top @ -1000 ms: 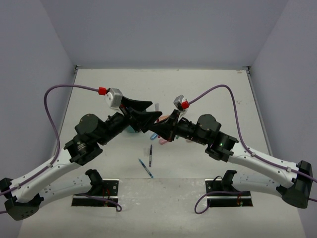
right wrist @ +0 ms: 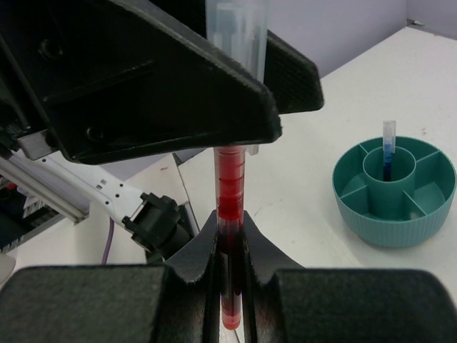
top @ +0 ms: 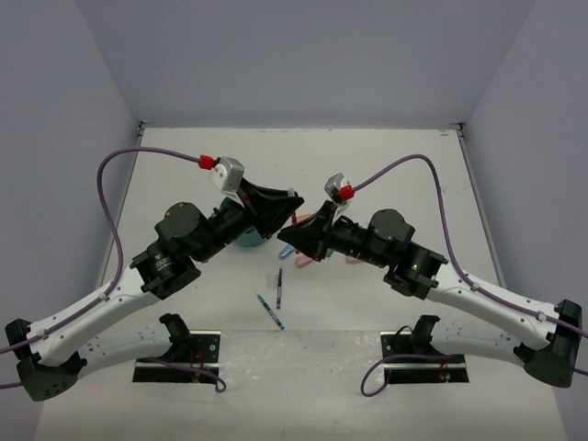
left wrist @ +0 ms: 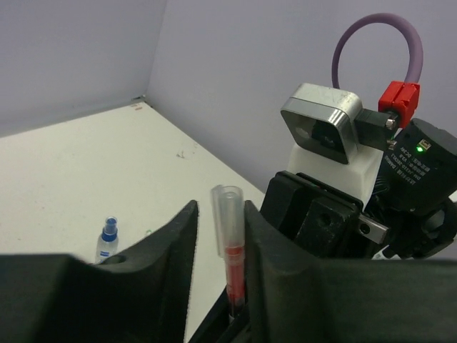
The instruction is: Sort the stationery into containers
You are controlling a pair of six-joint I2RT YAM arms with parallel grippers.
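Observation:
A red pen with a clear cap [right wrist: 230, 186] stands upright between the two grippers. My right gripper is shut on its lower red part. Around the clear cap [left wrist: 230, 214] are the fingers of my left gripper; a gap shows between the cap and one finger, so it stands open. In the top view the left gripper [top: 294, 200] sits just above the right gripper [top: 287, 235]. A round green divided container [right wrist: 389, 232] holds a blue pen with a clear cap [right wrist: 388, 150] in its centre compartment.
A teal pen [top: 271, 312] and a dark pen [top: 279, 288] lie on the front of the table. A blue item [top: 286, 251] and a pink item [top: 304, 261] lie by the right gripper. A blue-topped bottle-like thing [left wrist: 108, 239] shows in the left wrist view. The back table is clear.
My left gripper has come forward to the right, around the pen's cap. The right arm has barely moved and keeps its hold.

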